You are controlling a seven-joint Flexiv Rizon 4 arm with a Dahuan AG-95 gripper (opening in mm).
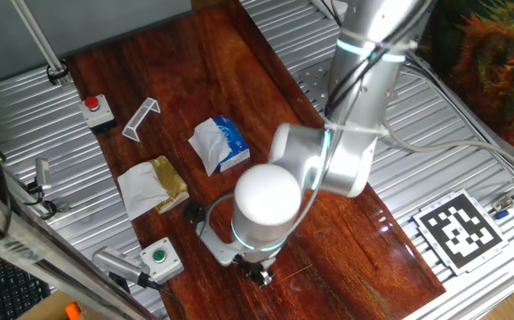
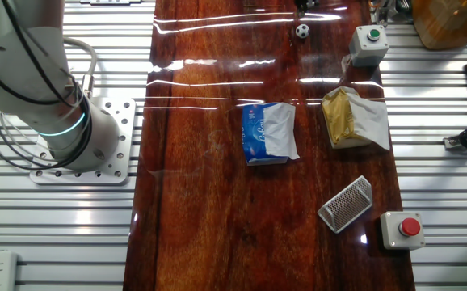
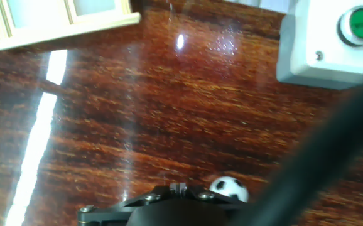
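My gripper appears at the bottom edge of the wrist view, its dark fingertips together and nothing visible between them. Just to the right of it in that view lies a small black-and-white soccer ball (image 3: pixel 229 187), partly covered by the gripper's parts. In exterior view 2 the ball (image 2: pixel 302 31) rests on the dark wooden table near the top edge, with the gripper (image 2: pixel 305 6) close by and largely cut off. Exterior view 1 has the gripper (image 1: pixel 259 272) low over the table beneath the arm; the ball cannot be made out there.
The green-button box (image 1: pixel 161 259) stands left of the gripper. A gold tissue pack (image 1: pixel 172 182), a blue tissue pack (image 1: pixel 233 142), a white mesh holder (image 1: pixel 140 119) and a red-button box (image 1: pixel 96 110) lie farther up. A pale framed object (image 3: pixel 68 32) is partly in the wrist view.
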